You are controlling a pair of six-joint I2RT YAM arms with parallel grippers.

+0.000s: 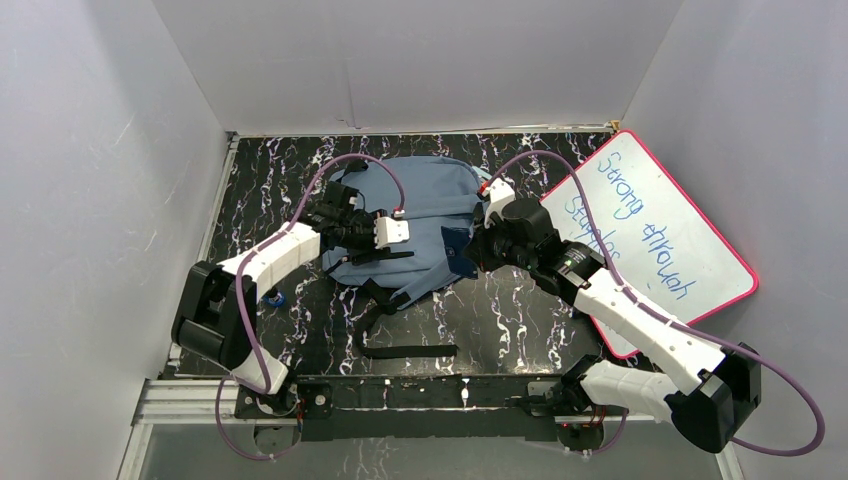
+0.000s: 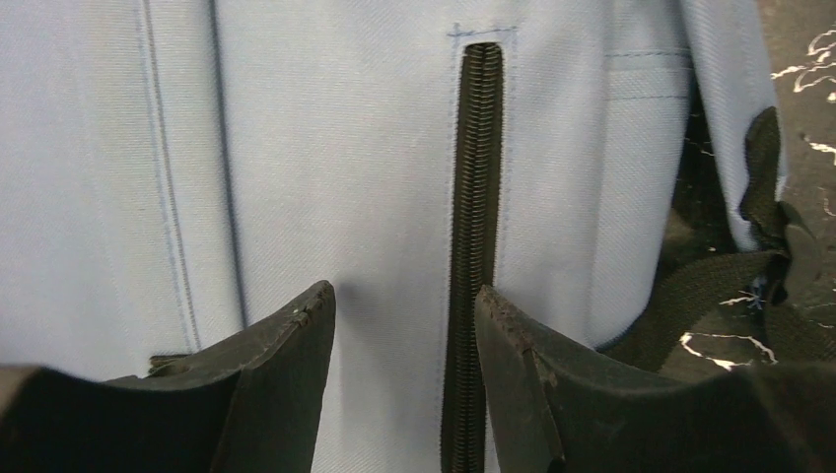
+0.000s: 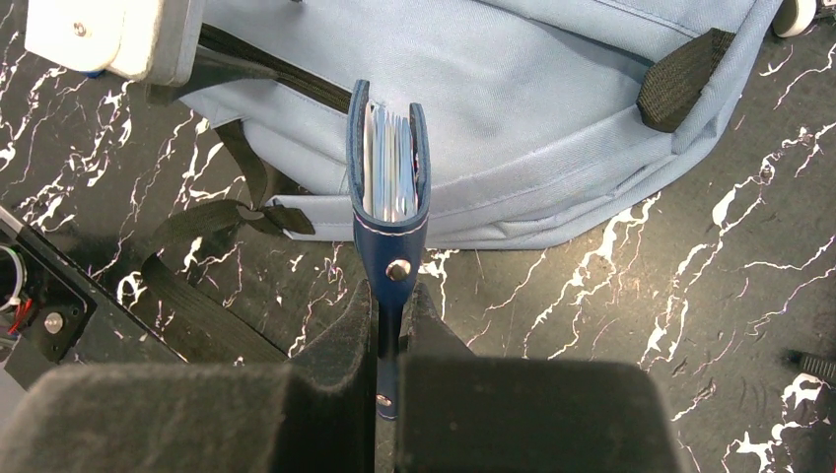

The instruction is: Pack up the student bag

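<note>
The blue-grey bag [image 1: 425,190] lies flat in the middle of the table, and a dark zipper [image 2: 478,158] runs along its fabric. Over that fabric, my left gripper stands part open; bare cloth shows between its fingertips, with the right finger beside the zipper. A dark blue snap-fastened case [image 3: 391,241], with pale sheets or cards showing inside, points upward from my right gripper, which is shut on it. In the top view this case [image 1: 458,252] hangs at the bag's near right side. The bag's left part is partly hidden by the left arm.
A red-edged whiteboard [image 1: 650,230] with blue writing leans at the right. Black straps [image 1: 410,351] trail from the bag toward the table's front. A small blue object [image 1: 274,298] lies at the left. Bare marbled table shows at the front right of the bag.
</note>
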